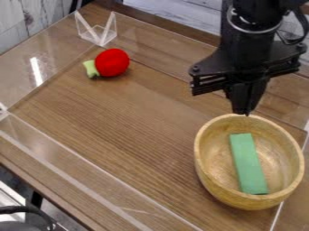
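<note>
My dark gripper (245, 101) hangs at the upper right, just above the back rim of a yellow bowl (210, 165). It looks shut, with nothing visible between its fingers, though the tips are small and dark. Inside the bowl lies a green rectangular block (247, 163), lengthwise from back to front.
A red round object (112, 62) with a small pale green piece (90, 68) beside it lies at the upper left. A clear angular object (97, 29) stands behind them near the wooden table's back edge. The table's middle and left are otherwise free.
</note>
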